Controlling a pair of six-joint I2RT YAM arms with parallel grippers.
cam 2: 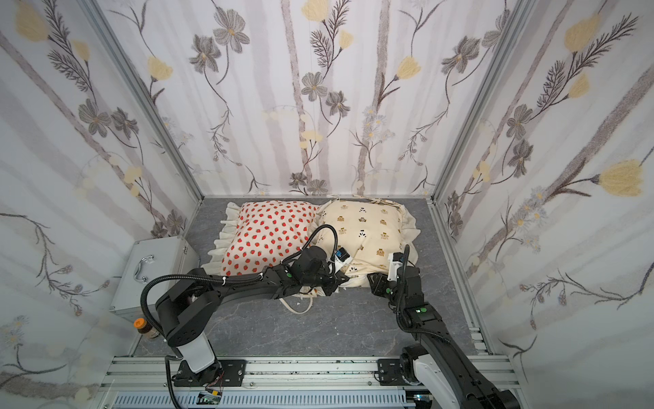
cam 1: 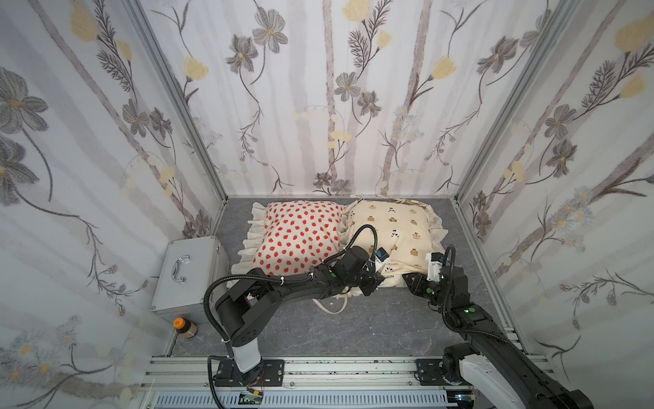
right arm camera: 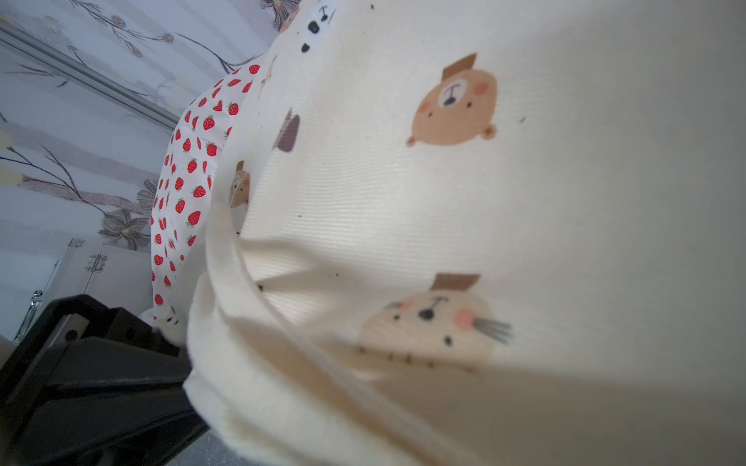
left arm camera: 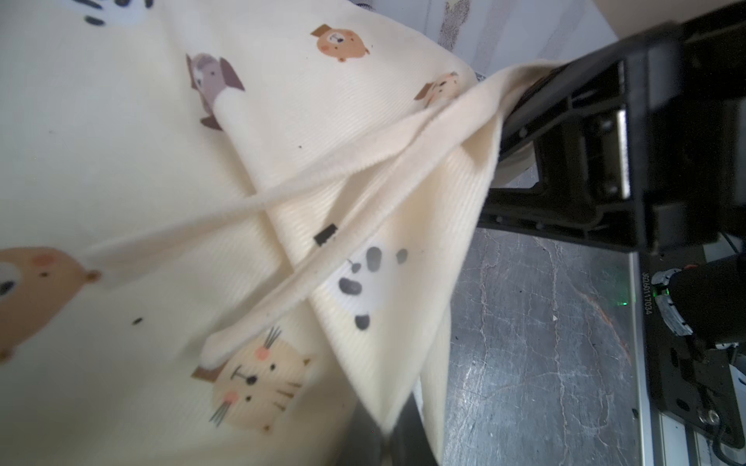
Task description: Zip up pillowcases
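A cream animal-print pillowcase with ruffled edges lies right of a strawberry-print pillow. My left gripper is shut on a pinched fold of cream fabric at the near edge, with ties crossing it. My right gripper sits at that same near edge, further right; in its wrist view cream fabric fills most of the picture. Whether it holds any fabric is hidden. I cannot see the zipper clearly.
A silver case stands at left with an orange-capped bottle before it. Bare grey table shows in front of the pillows.
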